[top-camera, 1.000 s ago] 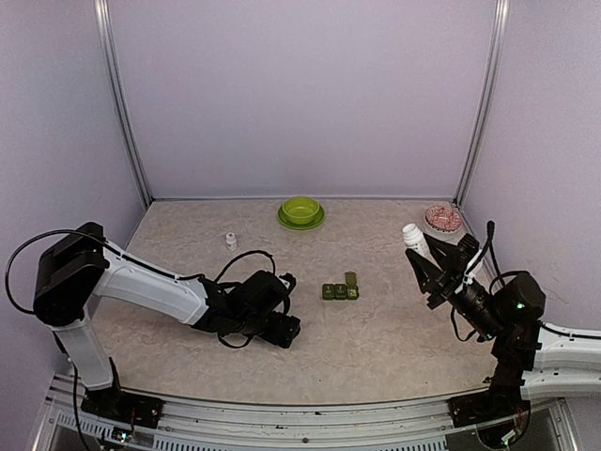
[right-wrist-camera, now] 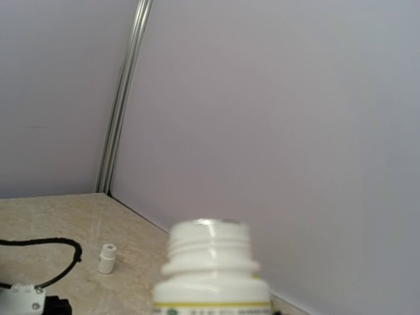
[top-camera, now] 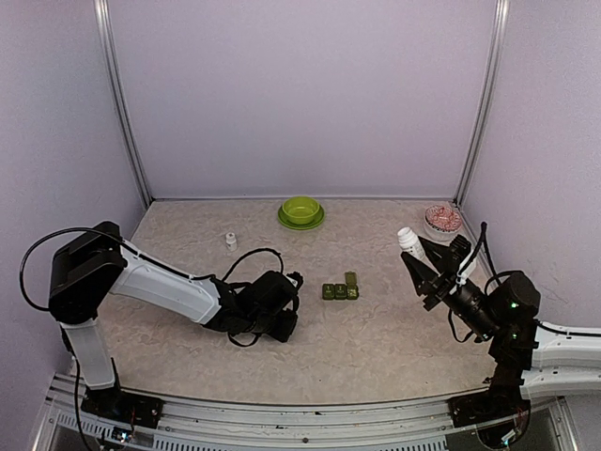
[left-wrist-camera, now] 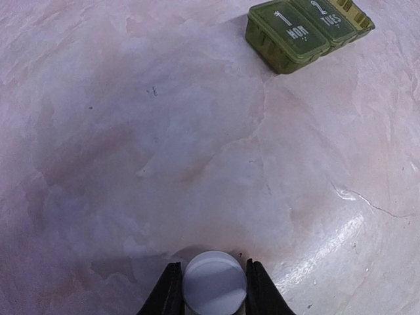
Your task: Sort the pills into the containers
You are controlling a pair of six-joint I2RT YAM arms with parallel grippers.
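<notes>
My right gripper [top-camera: 422,256] is raised above the table at the right, shut on a white bottle [top-camera: 410,244]. In the right wrist view, the threaded neck of that bottle [right-wrist-camera: 210,262] is bare, without a cap. Low over the table, left of centre, my left gripper [top-camera: 285,331] is shut on a round white cap [left-wrist-camera: 214,283], seen between its fingers in the left wrist view. A green pill organizer [top-camera: 340,292] lies at mid-table, its right compartment's lid [top-camera: 350,278] swung open. "MON" and "TUE" lids [left-wrist-camera: 289,29] are closed. No pills are visible.
A small white bottle [top-camera: 231,241] stands at the back left. Green bowl and plate [top-camera: 300,221] sit at the back centre, and a red-and-white patterned bowl [top-camera: 442,221] at the back right. Bare table lies around the organizer.
The left arm has shifted slightly right, its wrist turning a little. The right gripper and its bottle have drifted slightly left and down.
</notes>
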